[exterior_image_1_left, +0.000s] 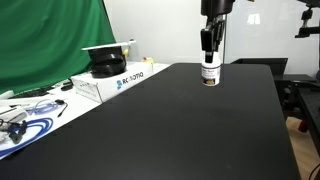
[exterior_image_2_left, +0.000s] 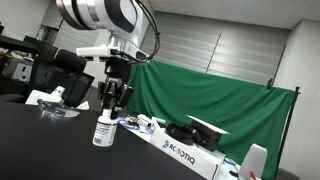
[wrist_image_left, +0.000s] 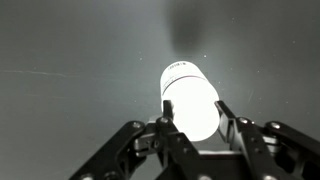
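Observation:
A white bottle with a printed label (exterior_image_1_left: 211, 72) hangs from my gripper (exterior_image_1_left: 210, 50), upright in exterior view 1 near the far part of the dark table (exterior_image_1_left: 150, 125). From the side, in exterior view 2, the bottle (exterior_image_2_left: 104, 132) is below the gripper (exterior_image_2_left: 110, 108), its top up between the fingers. Looking down in the wrist view, the round white top of the bottle (wrist_image_left: 194, 108) sits between the fingertips, which are shut on it. Whether its base touches the table is hard to tell.
A white Robotiq box (exterior_image_1_left: 115, 82) with a black device on top stands at the table's far left edge. Cables and tools (exterior_image_1_left: 35, 115) lie to the left. A clear dish (exterior_image_2_left: 58, 108) shows behind the arm. Most of the tabletop is bare.

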